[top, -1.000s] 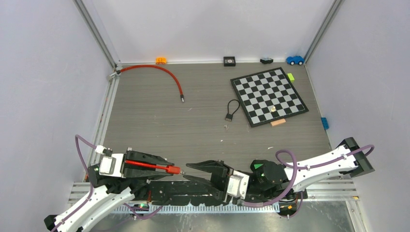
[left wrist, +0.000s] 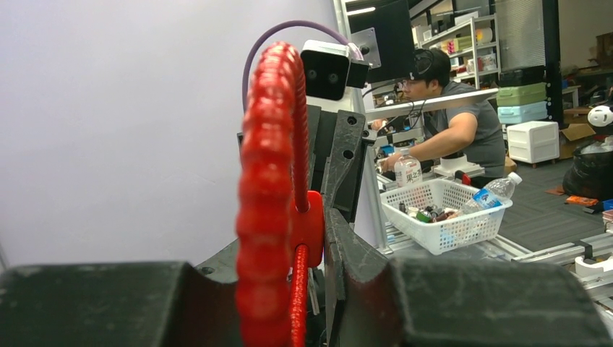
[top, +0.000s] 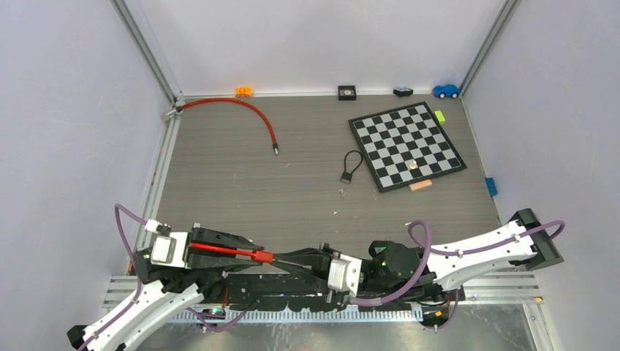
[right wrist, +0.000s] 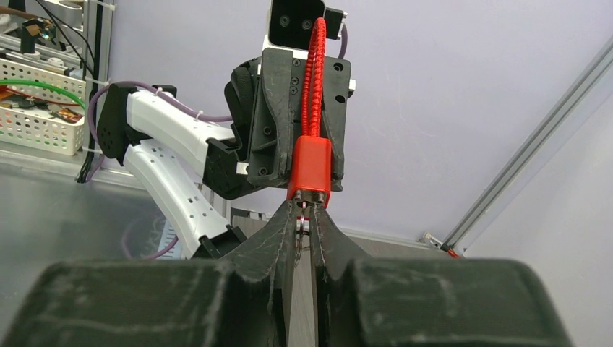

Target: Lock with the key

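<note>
My left gripper (top: 256, 256) holds a red lock body (right wrist: 310, 165) with a red looped cable (left wrist: 264, 181) between its fingers, near the front edge. My right gripper (top: 281, 262) faces it end to end, its fingertips narrowed right at the lock's metal end. In the right wrist view a small metal piece, perhaps the key, shows in the narrow gap between those fingertips; whether they grip it I cannot tell.
A chessboard (top: 407, 144), a black cable lock (top: 347, 177) and a red hose (top: 263, 117) lie on the table. The table's middle is otherwise mostly clear. Small objects line the back and right edges.
My right gripper has moved left to the lock's end and its fingers have drawn closer. The left arm and the lock look unchanged.
</note>
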